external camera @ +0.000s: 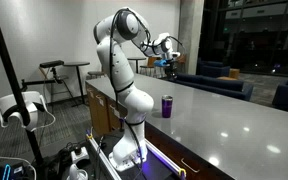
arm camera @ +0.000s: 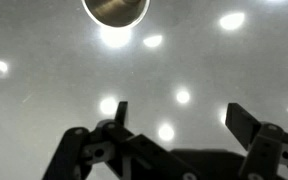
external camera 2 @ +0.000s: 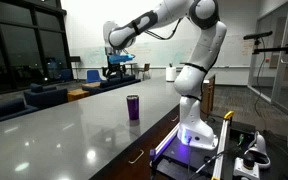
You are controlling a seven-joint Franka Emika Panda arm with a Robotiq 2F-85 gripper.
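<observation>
On the pale glossy table stands a purple cup (external camera 2: 133, 107), upright, also visible in exterior view 1 as a dark purple cylinder (external camera: 167, 106). At the top edge of the wrist view its round mouth (arm camera: 116, 12) shows a light rim and a brownish inside, partly cut off by the frame. High above the tabletop, clear of the cup, hangs my gripper (external camera: 172, 67). Its two black fingers stand wide apart in the wrist view, and the gripper is open with only bare table visible between them.
The long table (external camera 2: 59, 145) is mostly bare around the cup, with lamp reflections on it. Dark sofas (external camera: 212, 85) stand beyond its far side. A tall black post (external camera: 16, 75) rises near the arm's base.
</observation>
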